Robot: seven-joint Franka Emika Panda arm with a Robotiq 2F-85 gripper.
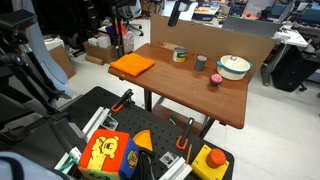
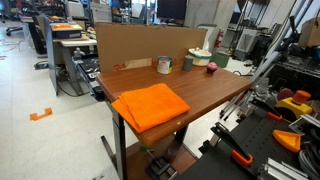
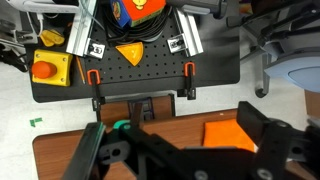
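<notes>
An orange cloth (image 1: 132, 64) lies folded flat at the left of the brown table. Along the table's back are a tin (image 1: 179, 55), a grey cup (image 1: 200, 63) and a white lidded pot (image 1: 233, 67). A small pink object (image 1: 215, 80) stands in front of the pot. From above, my gripper looks open, its dark fingers spread at the bottom of the wrist view. Nothing shows between them. Part of the cloth (image 3: 228, 134) appears beyond the right finger.
A black perforated bench (image 1: 150, 125) stands before the table, separated by a gap. It carries a colourful toy box (image 1: 104, 152), a yellow block with a red button (image 1: 210, 160), an orange wedge (image 1: 143, 139) and dark cables. A cardboard panel (image 2: 150, 45) screens the table's back. The table's middle is clear.
</notes>
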